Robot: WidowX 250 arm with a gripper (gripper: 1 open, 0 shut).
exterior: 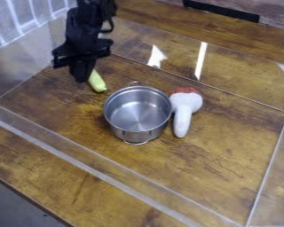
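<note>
My gripper [82, 71] hangs at the upper left, low over a pale yellow-green elongated object [96, 82] lying on the wooden table; its fingertips are at that object's upper end, and whether they touch it or how they stand is too small to tell. A steel pot [138, 114] with two handles stands in the middle. Right of the pot lies a white rounded object [185, 111] with a long end and some red on top.
Clear low walls surround the wooden table [227, 160]. The right and lower left of the table are otherwise free.
</note>
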